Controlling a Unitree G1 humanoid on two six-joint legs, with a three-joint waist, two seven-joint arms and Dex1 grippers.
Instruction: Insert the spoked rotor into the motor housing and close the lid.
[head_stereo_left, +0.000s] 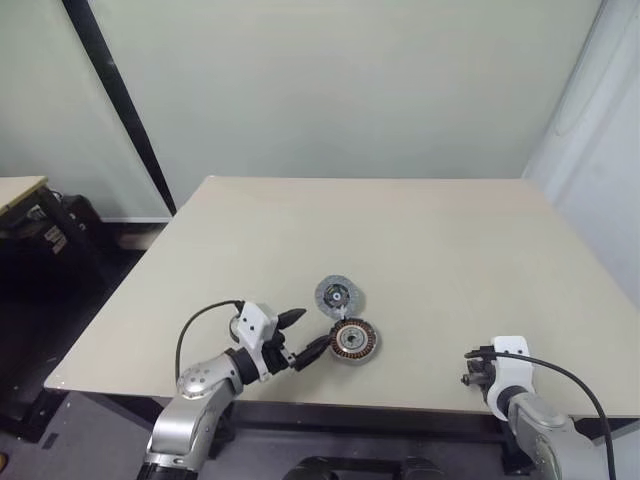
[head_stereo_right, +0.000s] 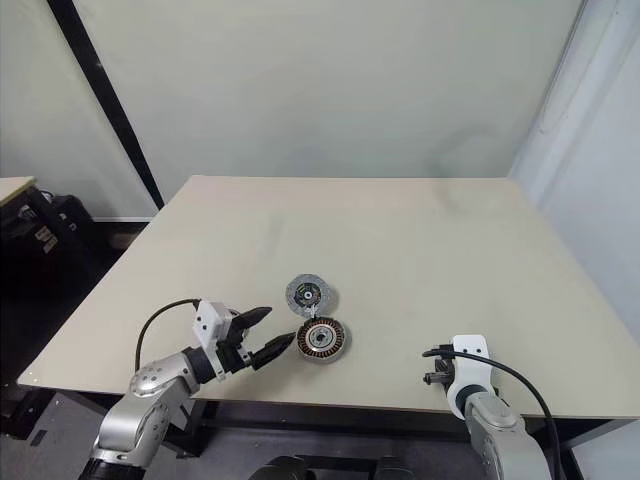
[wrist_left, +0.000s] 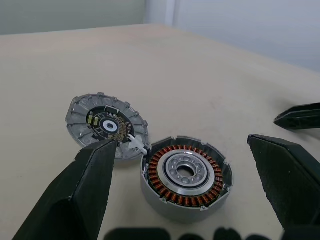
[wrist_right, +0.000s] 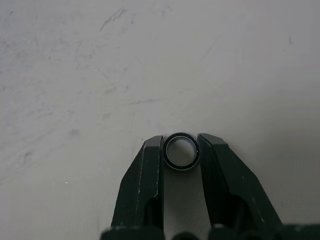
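The round motor housing (wrist_left: 172, 207) sits upright on the table, with copper windings and the metal rotor (wrist_left: 166, 172) in its middle. Behind it the lid (wrist_left: 82, 120) lies tilted with its circuit board showing, joined to the housing by a white connector (wrist_left: 136, 143). My left gripper stands wide open just left of the housing in the head views, nothing in its fingers. At the front right of the table, my right gripper is shut on a small bearing ring (wrist_right: 181, 168), gripped at the fingertips with its hole facing the camera.
Bare table (head_stereo_left: 440, 240) stretches between the housing and the right arm, and behind them to the back wall. The table's front edge (head_stereo_left: 420, 407) runs close under both grippers. A dark fingertip of the right arm (wrist_left: 300, 118) shows at the right in the left wrist view.
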